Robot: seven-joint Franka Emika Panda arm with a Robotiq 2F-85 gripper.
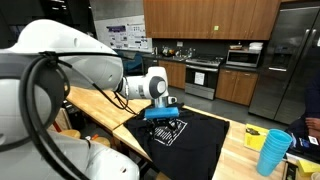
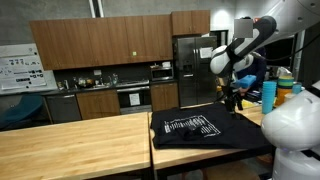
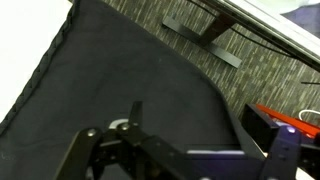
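Observation:
A black cloth (image 1: pixel 205 140) lies spread over the wooden table, with pale markings or folds near its left side. In the wrist view the dark cloth (image 3: pixel 100 75) fills most of the lower left and hangs at the table's edge. My gripper (image 1: pixel 165 131) is over the left part of the cloth, fingers apart. In the wrist view, the gripper has its fingers well spread, with cloth and floor showing beyond the gap. In exterior view 2 the gripper (image 2: pixel 234 103) is near the cloth's right end.
A stack of blue cups (image 1: pixel 272 152) and a yellow item (image 1: pixel 255 137) stand at the table's right side. Bare wood (image 2: pixel 80 140) stretches across the left in exterior view 2. Floor (image 3: pixel 240 80) shows past the table edge in the wrist view, with a red-orange object (image 3: pixel 288 118) at right.

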